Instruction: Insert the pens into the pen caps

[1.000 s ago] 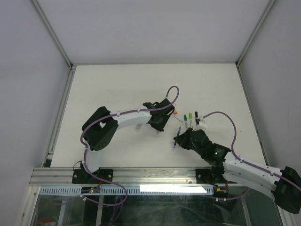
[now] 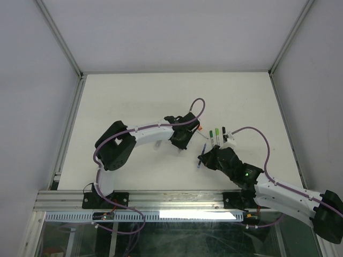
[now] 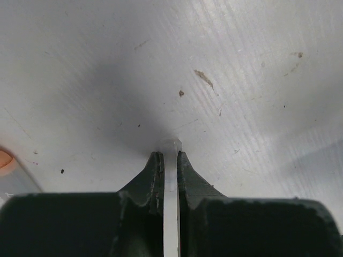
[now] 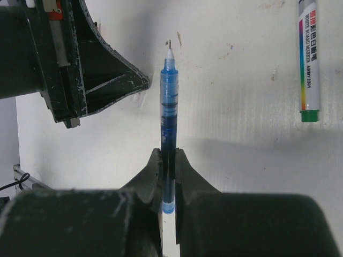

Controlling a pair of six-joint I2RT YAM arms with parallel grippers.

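My right gripper is shut on a blue pen [image 4: 169,91], held with its tip pointing up in the right wrist view. My left gripper is low at the table, its fingers closely around a small translucent cap [image 3: 170,143]; whether it grips the cap is hard to tell. In the top view the left arm reaches to the table's middle, with the right gripper [image 2: 202,158] and pen just to its right.
Several markers [image 2: 217,134] lie right of centre, one green-capped [image 4: 309,75] near the pen. An orange-ended item [image 3: 8,168] lies beside the left gripper. The white table [image 2: 123,93] is clear at the back.
The left arm has shifted very slightly since a second ago. The right arm and pen look unchanged.
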